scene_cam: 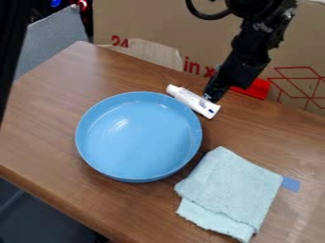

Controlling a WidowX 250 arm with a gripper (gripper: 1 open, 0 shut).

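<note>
My black gripper point(216, 91) hangs at the back right, its tip just above and beside the right end of a white tube point(187, 98); it looks shut, and I see nothing held in it. The tube lies on the table behind a blue plate point(137, 133). A folded pale blue cloth point(231, 188) lies at the front right. A red object point(254, 88) sits behind the gripper, partly hidden by it.
The wooden table point(51, 109) is clear at the left. A cardboard board point(165, 24) stands along the back. A strip of blue tape point(290, 183) is right of the cloth.
</note>
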